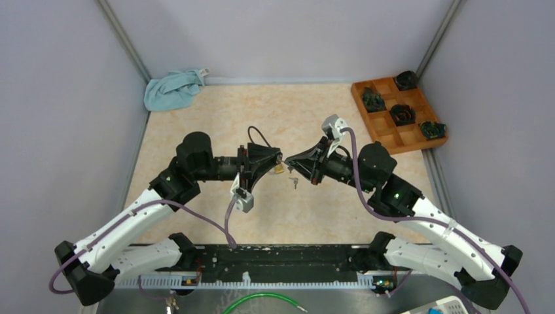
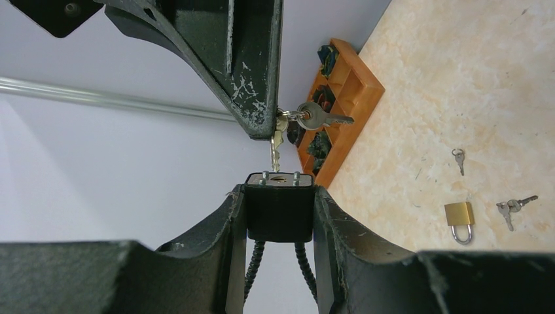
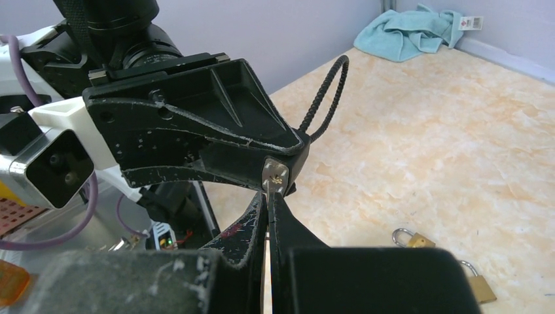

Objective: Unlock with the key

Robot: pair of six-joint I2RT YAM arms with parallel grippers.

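Observation:
A black padlock (image 2: 279,212) with a dark cable shackle is clamped between the fingers of my left gripper, its metal keyhole face turned toward the right gripper. My right gripper is shut on a thin brass key (image 2: 275,152), whose blade points at that face. From its ring hangs another, silver key (image 2: 317,116). In the left wrist view a small gap shows between key tip and lock face; in the right wrist view the keyhole plate (image 3: 275,174) sits just beyond the fingertips. From the top, both grippers nearly meet at mid-table.
On the table lie two brass padlocks (image 2: 459,214), a loose key (image 2: 459,161) and a pair of keys (image 2: 515,207). At the back right stands a wooden compartment tray (image 1: 386,135); a blue cloth (image 1: 173,90) lies back left. Much of the tabletop is free.

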